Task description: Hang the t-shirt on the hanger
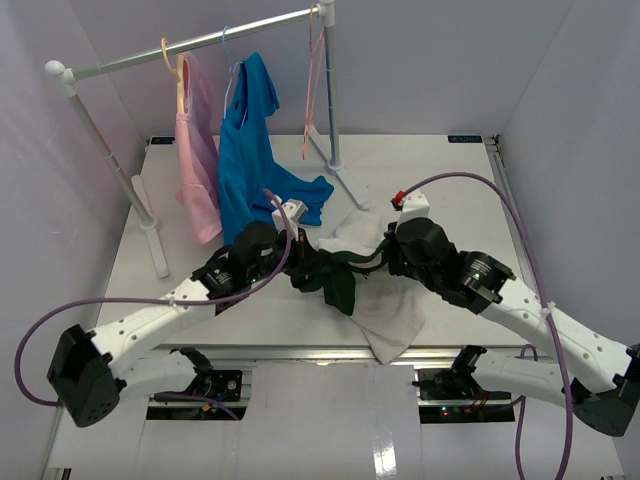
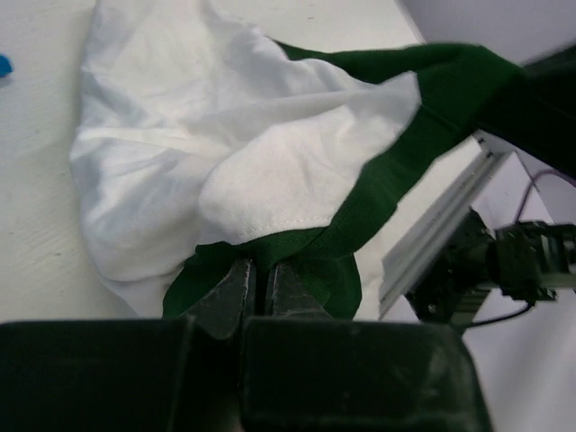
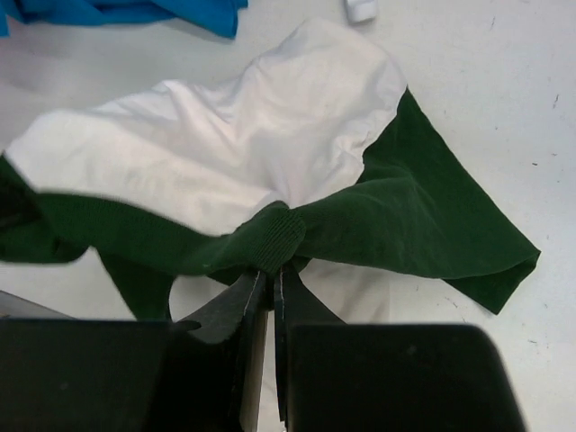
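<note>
The white t-shirt with dark green trim (image 1: 370, 305) is bunched at the middle front of the table. My left gripper (image 1: 305, 255) is shut on its green fabric at the left; in the left wrist view the cloth runs into the fingertips (image 2: 256, 274). My right gripper (image 1: 395, 240) is shut on the green part further right, raised, with fabric pinched at its tips (image 3: 270, 274) in the right wrist view. A green band stretches between both grippers. A pink hanger (image 1: 310, 100) hangs empty on the rail.
The rack (image 1: 200, 45) stands at the back left, holding a pink garment (image 1: 195, 160) and a blue garment (image 1: 255, 160), whose lower part lies on the table behind my left gripper. The table (image 1: 460, 180) is clear at the back right.
</note>
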